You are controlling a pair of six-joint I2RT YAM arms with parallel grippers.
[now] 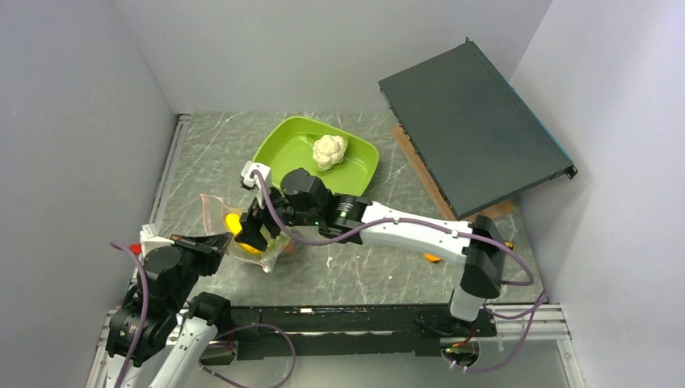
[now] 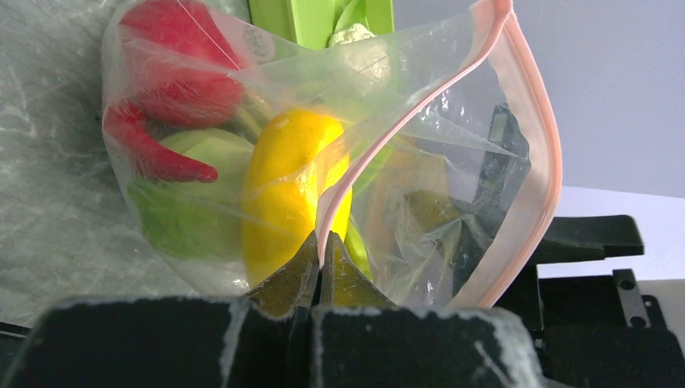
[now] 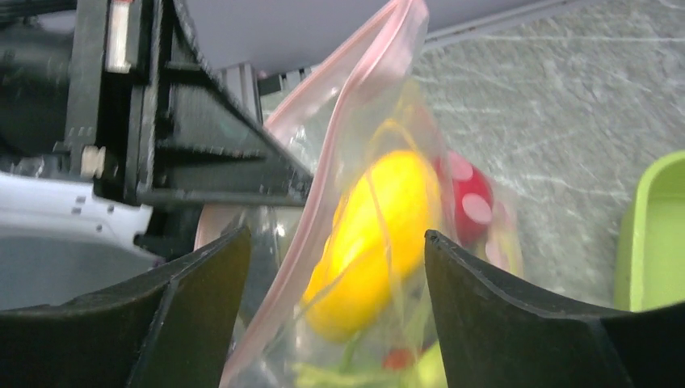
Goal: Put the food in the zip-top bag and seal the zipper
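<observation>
The clear zip top bag [image 2: 174, 271] with a pink zipper holds a yellow food piece [image 2: 283, 178], a red pepper [image 2: 178, 81] and a pale green vegetable [image 2: 202, 210]. My left gripper is shut on one side of the bag's rim; elsewhere the mouth gapes. Over the bag, my right gripper [image 1: 252, 239] has its fingers [image 3: 174, 311] apart. In the right wrist view, the pink rim and yellow piece show through the gap, with no grip visible. A white cauliflower [image 1: 329, 151] sits in the green tray [image 1: 367, 174].
A large dark panel [image 1: 476, 129] stands at the right, with orange-and-black items partly hidden below the right arm [image 1: 420, 230]. Grey marble tabletop [image 1: 355, 279] has a few small scraps and an orange piece on it in front of the arm.
</observation>
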